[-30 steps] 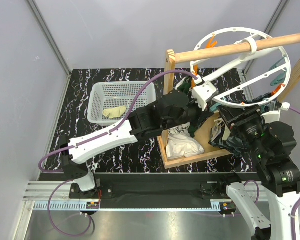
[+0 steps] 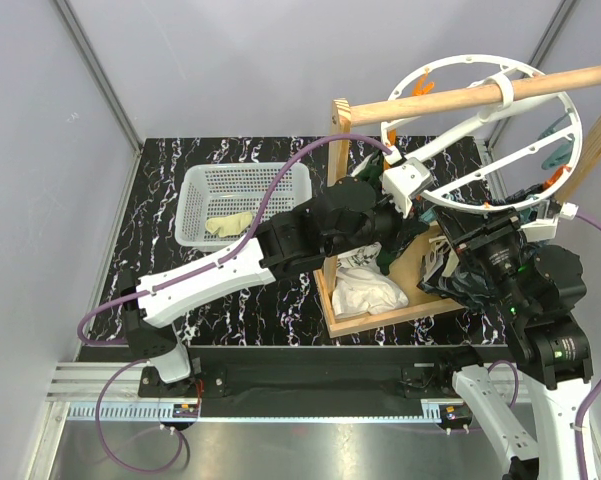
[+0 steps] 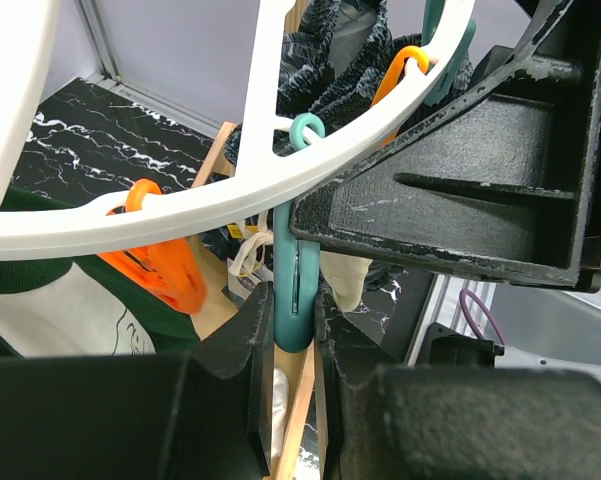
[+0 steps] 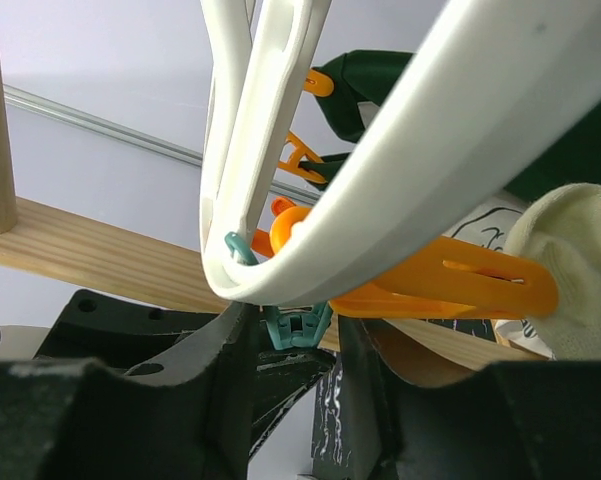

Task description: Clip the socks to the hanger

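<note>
A teal clip (image 3: 293,310) hangs from the white ring hanger (image 2: 565,165). In the left wrist view, my left gripper is shut on the clip's lower end. My right gripper has its fingers parted around a teal clip (image 4: 298,326) below the ring. One black right finger (image 3: 380,205) lies against the clip's upper part in the left wrist view. A cream sock (image 4: 570,265) hangs beside the end of an orange clip (image 4: 470,275); whether that clip pinches it, I cannot tell. Another cream sock (image 2: 228,224) lies in the white basket (image 2: 190,205).
Wooden bars (image 2: 480,95) frame the hanger. More orange clips (image 3: 165,270) and dark green cloth (image 3: 90,280) hang from the ring, close to my grippers. Below stands a wooden tray (image 2: 390,319) holding white cloth (image 2: 365,292). Counter space left of it holds the white basket.
My right arm has shifted very slightly to the left at the ring. The left arm, hanger and basket look the same as before.
</note>
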